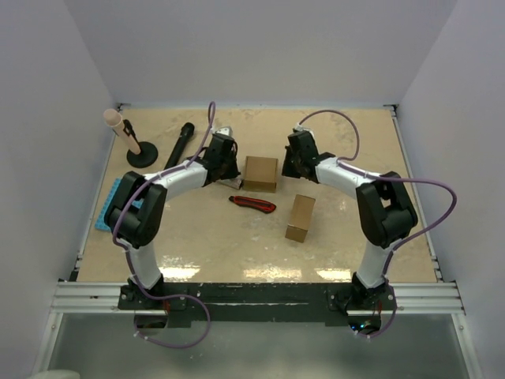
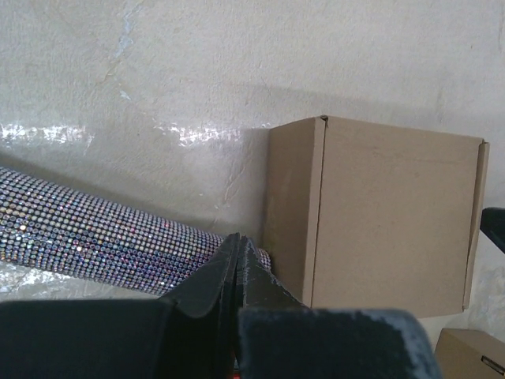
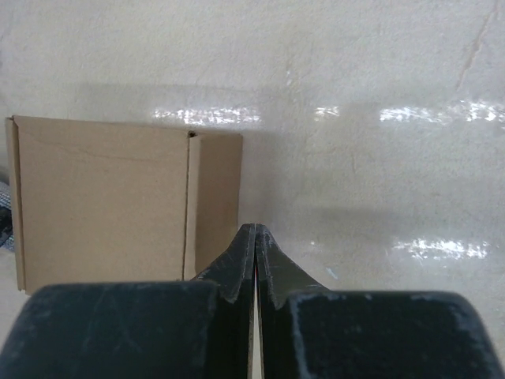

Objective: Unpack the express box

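A closed cardboard box (image 1: 260, 173) sits at the table's middle, lid up, also in the right wrist view as a box (image 3: 102, 201). My left gripper (image 1: 234, 174) is shut just left of it; in the left wrist view its fingertips (image 2: 232, 257) are over a glittery cylinder (image 2: 95, 233) beside the box, with nothing visible between them. My right gripper (image 1: 287, 174) is shut to the box's right, its fingertips (image 3: 246, 241) beside the box's side, with nothing visible between them.
A second box (image 1: 300, 217) lies at front right, a red-black object (image 1: 252, 203) in front of the middle box. A dark rod (image 1: 179, 144), a microphone-like stand (image 1: 142, 158) and a blue item (image 1: 106, 213) are at left. The front middle is otherwise clear.
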